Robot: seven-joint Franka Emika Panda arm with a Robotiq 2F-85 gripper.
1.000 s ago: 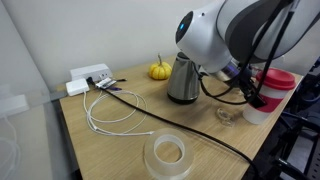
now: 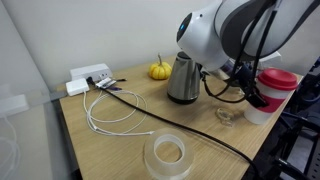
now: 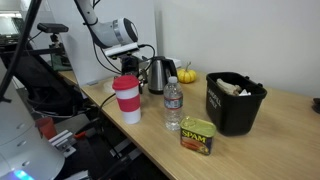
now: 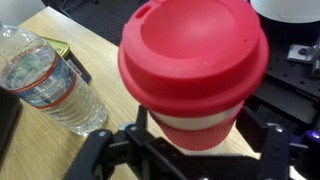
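Observation:
A white cup [image 3: 128, 103] with a red lid and red band stands near the table's edge in exterior view 2. From the wrist view, the cup's lid [image 4: 194, 45] fills the upper middle, and its body narrows down toward my gripper. My fingers are spread wide, one to either side of the cup's lower outline; whether they touch it is unclear. In exterior view 1, the same cup [image 2: 263, 113] sits at the right edge, partly covered by my arm.
A water bottle [image 3: 173, 106] and a SPAM can [image 3: 197, 135] stand near the cup. Farther back are a metal kettle [image 2: 184, 79], a small pumpkin [image 2: 160, 71] and a black bin [image 3: 235, 108]. A tape roll [image 2: 168, 154] and cables lie on the table.
My arm has shifted slightly to the left at the upper right of exterior view 1. The cup and the other objects show no clear movement.

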